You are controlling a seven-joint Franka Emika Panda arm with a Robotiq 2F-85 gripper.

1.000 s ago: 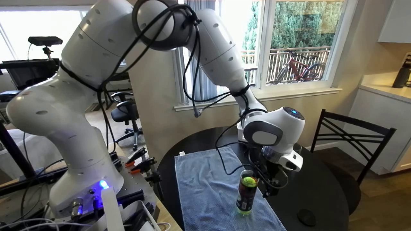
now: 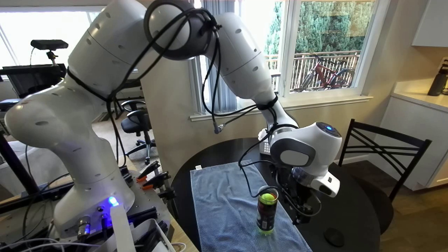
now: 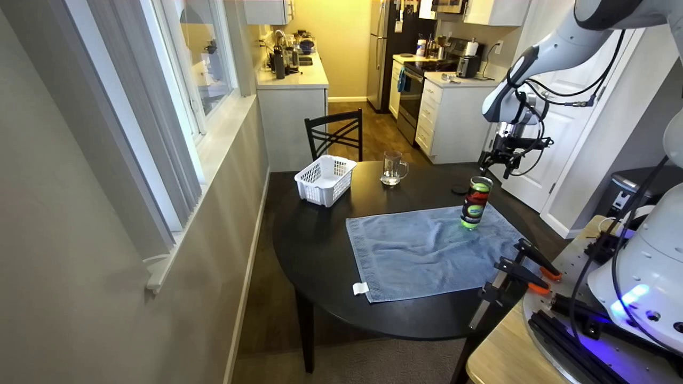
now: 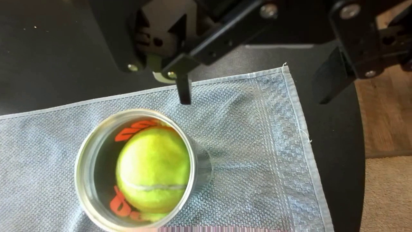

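Observation:
A clear can of tennis balls (image 2: 267, 214) with a dark label stands on the blue towel (image 2: 222, 197). From above, the wrist view shows its open metal rim and a yellow-green tennis ball (image 4: 154, 170) inside. My gripper is open, its fingers wide apart with only towel and table visible between them. The can lies outside that gap, off to the lower left in the wrist view. In exterior view 2, the gripper (image 3: 494, 172) hangs beyond the can's top, apart from it. A black round lid (image 2: 334, 237) rests on the bare table.
A white basket (image 3: 325, 180) and a glass mug (image 3: 393, 169) occupy the table's far part. Black clamps (image 3: 506, 281) stand at the robot's side of the table. A chair (image 3: 336, 135) is behind. Bare tabletop surrounds the towel.
My gripper has shifted right and slightly down in exterior view 1, away from the can. The can's top leaned right earlier; now it stands straighter, at about the same spot.

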